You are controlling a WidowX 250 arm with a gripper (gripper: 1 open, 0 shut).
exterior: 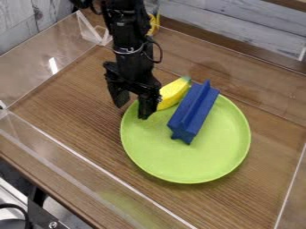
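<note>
My black gripper (132, 96) hangs at the left edge of a lime green plate (167, 156), open, its fingers low over the rim. Just right of it a yellow banana-like object (174, 89) lies on the plate, partly hidden behind the gripper. A blue block (194, 112) rests on the plate to the right of the yellow object.
The wooden table (72, 116) has bare room left and right of the plate. Clear edge walls run along the left and front. A white plank surface (239, 22) lies at the back.
</note>
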